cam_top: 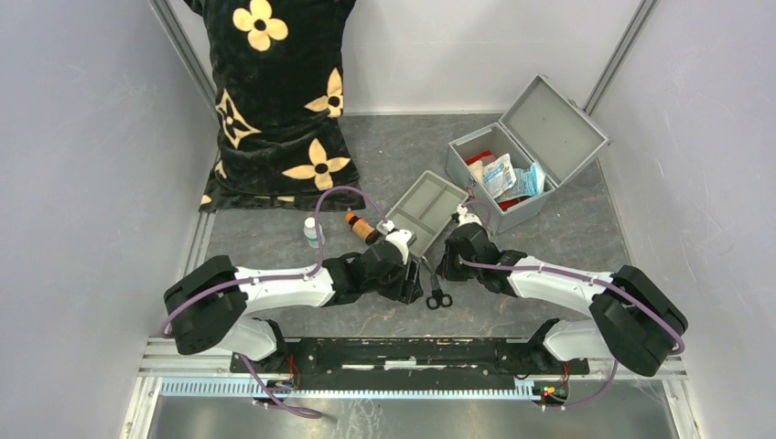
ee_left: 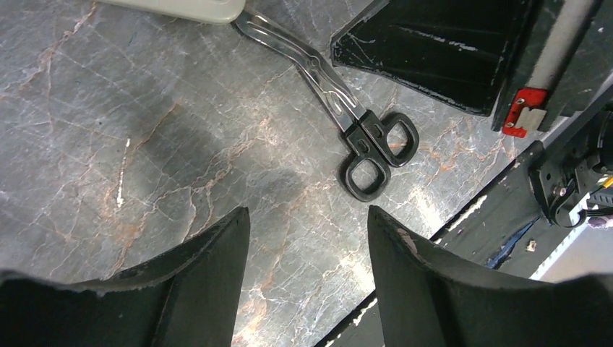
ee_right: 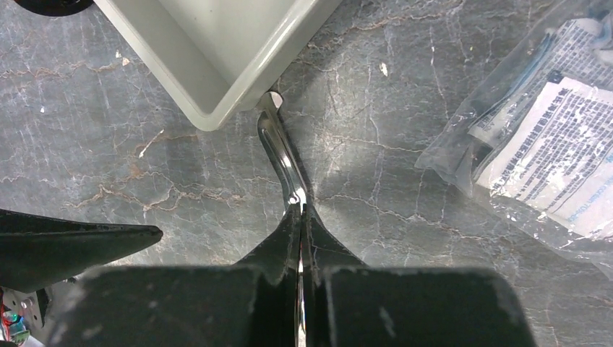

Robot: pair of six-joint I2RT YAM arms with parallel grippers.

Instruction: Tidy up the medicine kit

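Scissors with silver blades and black handles (cam_top: 439,300) lie on the grey table between my two arms. In the left wrist view the scissors (ee_left: 361,137) show whole, blade tips against the grey tray's corner. My right gripper is shut, nothing between its fingers; it hovers over the scissors' blades in its own view, while the left wrist view shows its fingers (ee_left: 434,54) beside the scissors, apart from them. My left gripper stands open and empty, left of the handles. The empty divided tray (cam_top: 423,206) lies behind both grippers.
An open grey medicine box (cam_top: 523,216), holding packets, stands at the back right. A clear bag (ee_right: 553,144) lies right of the right gripper. A white bottle (cam_top: 312,233) and an orange-brown bottle (cam_top: 361,227) stand left of the tray. The two grippers are close together.
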